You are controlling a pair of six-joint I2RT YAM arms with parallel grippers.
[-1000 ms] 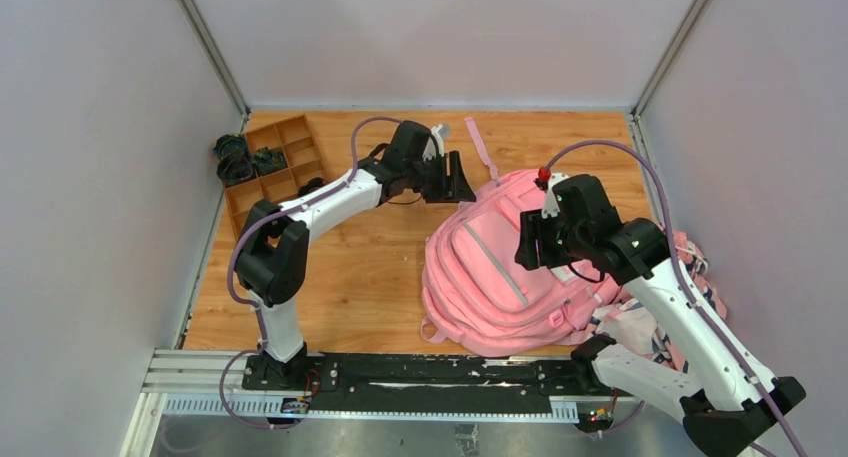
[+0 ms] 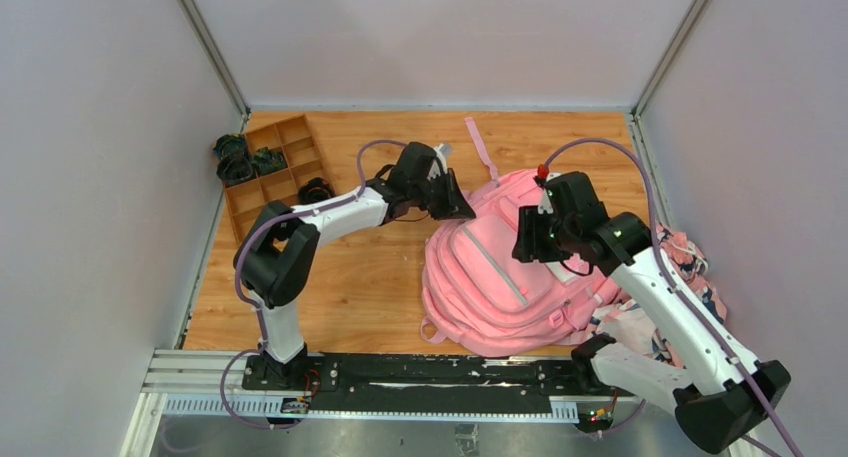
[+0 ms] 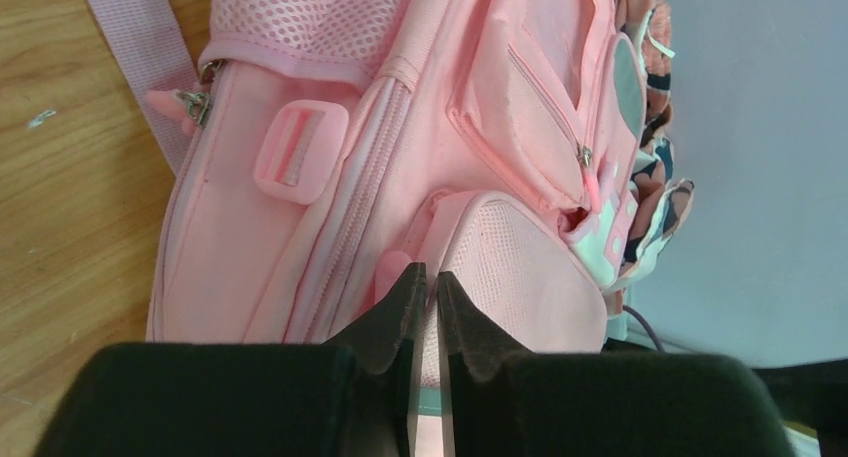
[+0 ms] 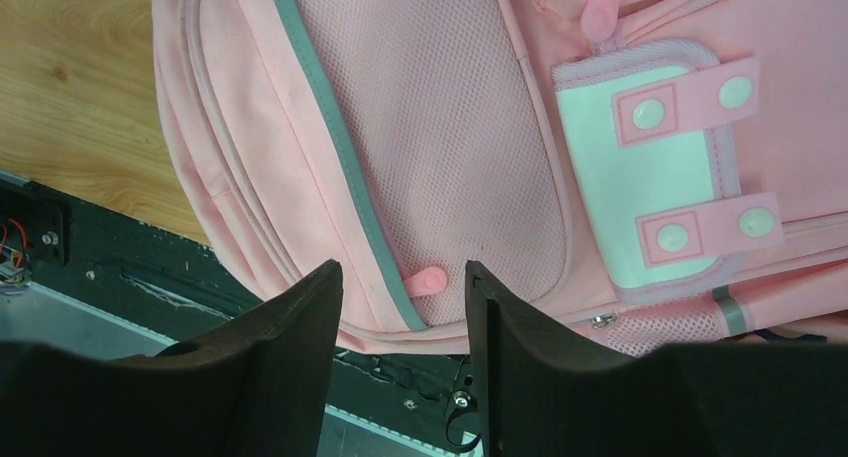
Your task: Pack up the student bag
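Observation:
A pink backpack (image 2: 490, 262) lies flat on the wooden table, front side up, with its zippers drawn along the edge. At its upper left, over a mesh-lined pocket (image 3: 520, 267), my left gripper is shut; nothing clearly shows held between its fingertips, though the pocket's edge runs right behind them. My right gripper hovers over the bag's front panel with its fingers apart and nothing between them. Below it in the right wrist view are a grey-green zipper (image 4: 345, 157), a pink zipper pull (image 4: 427, 281) and a mint flap (image 4: 645, 177) with snap straps.
A wooden compartment tray (image 2: 295, 137) with dark items stands at the back left. Patterned cloth (image 2: 690, 262) lies against the right wall, beside the bag. Bare table (image 2: 370, 287) is free left of the bag.
My left gripper's fingers have come together, and it has moved down toward the bag's upper left edge. The right gripper has shifted slightly left and down. The bag looks unmoved.

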